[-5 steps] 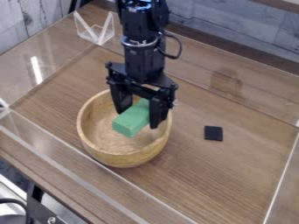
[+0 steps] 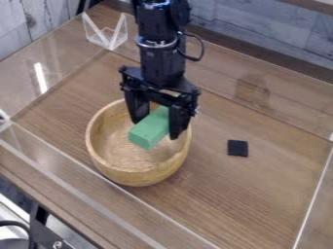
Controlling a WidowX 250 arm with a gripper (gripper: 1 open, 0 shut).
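A black robot gripper (image 2: pixel 156 112) hangs over a round wooden bowl (image 2: pixel 125 165) near the middle of the camera view, its fingers open on either side of a green block (image 2: pixel 150 128) inside the bowl. Whether the fingertips touch the block is hard to tell. The arm above it partly covers the back of the bowl.
A small black square (image 2: pixel 237 148) lies on the wooden table (image 2: pixel 254 195) to the right of the bowl. The table's right and front areas are otherwise clear. Clear plastic pieces sit along the left edge, and a dark cable shows at the lower left.
The gripper has risen slightly, and the green block looks very slightly shifted within the bowl.
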